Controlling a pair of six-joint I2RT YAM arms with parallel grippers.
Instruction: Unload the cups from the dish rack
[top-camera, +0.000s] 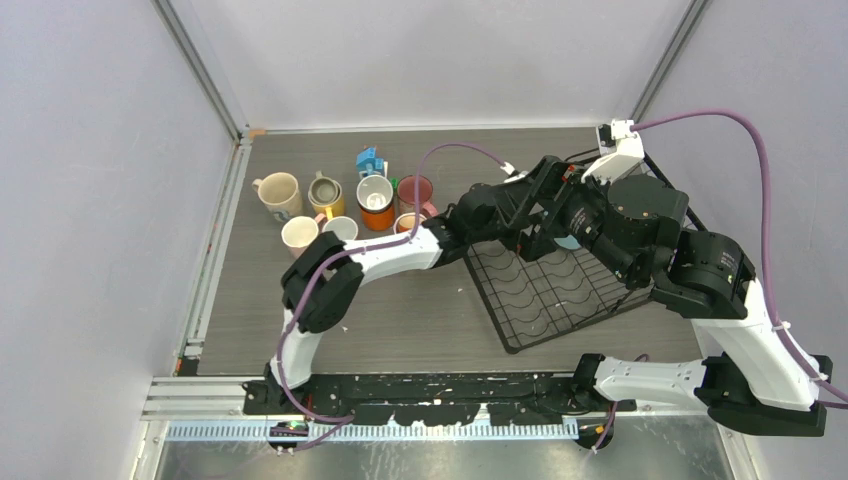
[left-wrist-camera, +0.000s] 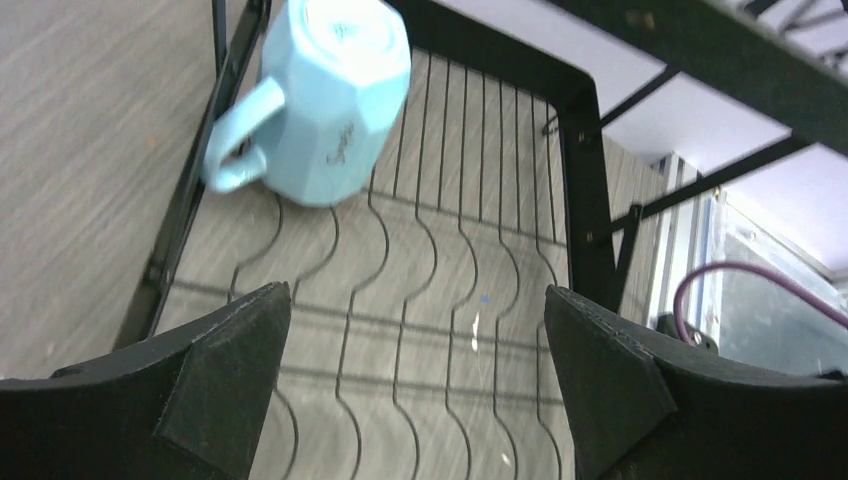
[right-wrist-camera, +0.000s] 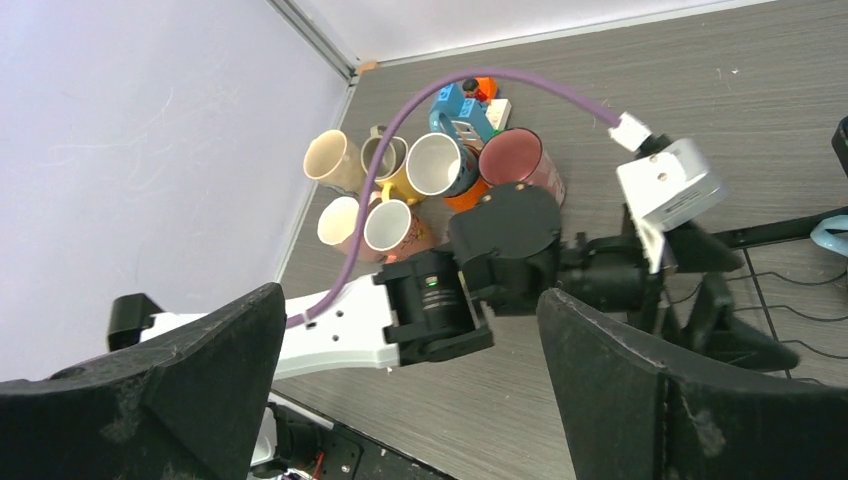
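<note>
A light blue cup (left-wrist-camera: 335, 110) with its handle to the left rests in the black dish rack (left-wrist-camera: 470, 330), near one side; in the top view the arms mostly hide it. My left gripper is open over the rack's wire floor, with nothing between its fingers and the cup ahead of it. My right gripper stands open and empty above, and its view shows the left arm (right-wrist-camera: 440, 300) reaching across below it. Several unloaded cups stand on the table at the left, among them a cream mug (top-camera: 280, 195) and a red cup (top-camera: 413, 190).
A small blue toy house (top-camera: 369, 161) stands behind the cups. Bare tabletop (top-camera: 415, 320) lies in front of the cup group. The two arms overlap closely above the back of the rack (top-camera: 560, 290).
</note>
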